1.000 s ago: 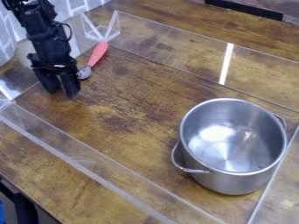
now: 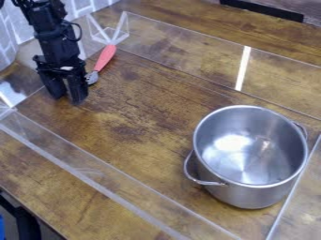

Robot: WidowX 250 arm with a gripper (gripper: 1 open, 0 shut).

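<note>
The black robot gripper (image 2: 66,86) hangs low over the wooden table at the upper left. Just right of it lies a utensil with a red handle (image 2: 105,58) and a metal end, partly behind the gripper. A steel pot (image 2: 249,187) with side handles stands at the lower right, empty. Whether the gripper is open or shut I cannot tell.
Clear plastic strips (image 2: 126,198) border the work area along the front, back and right. The middle of the wooden table (image 2: 150,122) is bare. A dark object sits at the lower left corner.
The gripper has shifted very slightly; the utensil and pot stay where they were.
</note>
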